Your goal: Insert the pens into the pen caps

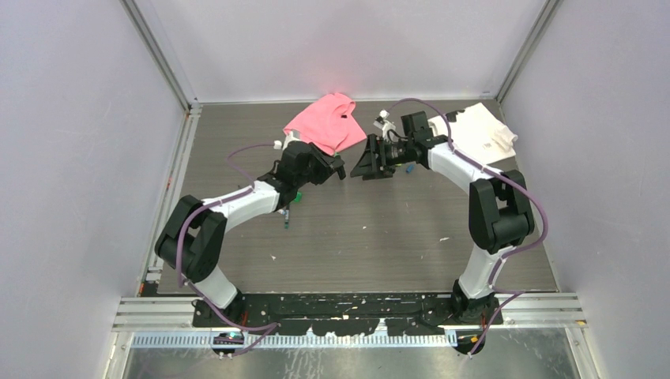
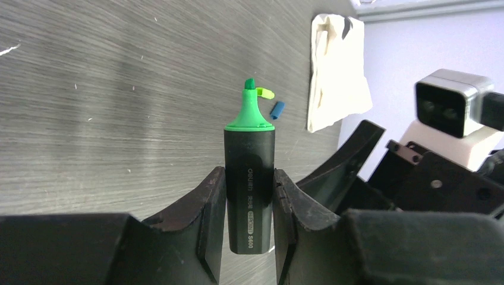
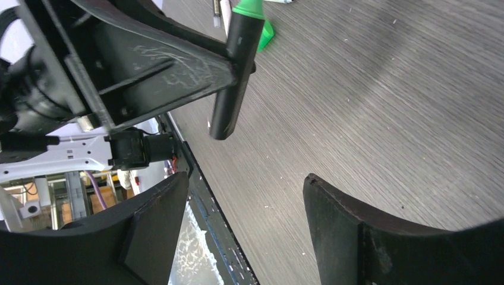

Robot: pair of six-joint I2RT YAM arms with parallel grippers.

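My left gripper is shut on a black highlighter (image 2: 248, 231) with a green uncapped tip, held roughly level above the table near its middle, tip toward the back. Facing it, my right gripper is part open with nothing between its fingers; the highlighter (image 3: 229, 113) hangs ahead of it in the right wrist view. Two small caps, one yellow-green (image 2: 265, 93) and one blue (image 2: 277, 110), lie on the table beyond. More pens (image 1: 286, 218) and a green object (image 3: 265, 34) lie at the left.
A pink cloth (image 1: 328, 118) lies at the back middle, a white cloth (image 1: 482, 130) at the back right. The front middle of the table (image 1: 363, 245) is clear apart from small scraps.
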